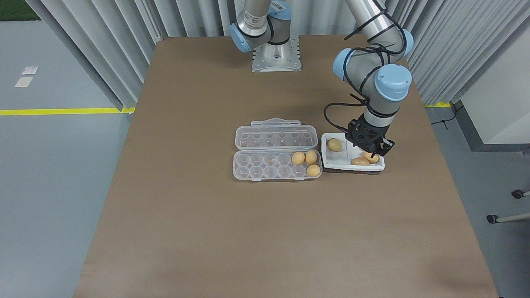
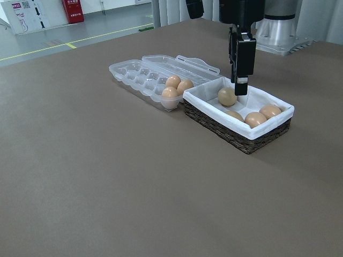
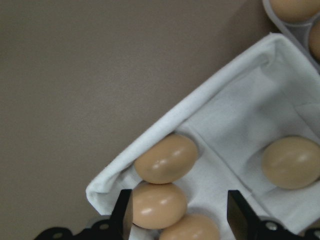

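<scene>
A white cloth-lined wicker basket [image 1: 343,158] [image 2: 214,120] [image 3: 235,100] holds several brown eggs: a lone egg [image 1: 335,145] [image 2: 227,96] [image 3: 291,162] at one side, and a group [image 2: 255,119] [image 3: 159,205] at the other. My gripper hangs over the basket, open, with eggs visible below between its fingertips. To the left in the front view lies an open clear plastic egg carton [image 1: 263,164] [image 2: 139,75], with three eggs [image 1: 313,170] [image 2: 170,97] at its end nearest the basket; its other visible wells are empty.
The brown table [image 1: 273,233] [image 2: 134,187] is clear in front of the carton and basket. The base of my arm [image 1: 275,59] stands at the table's back edge, before grey curtains.
</scene>
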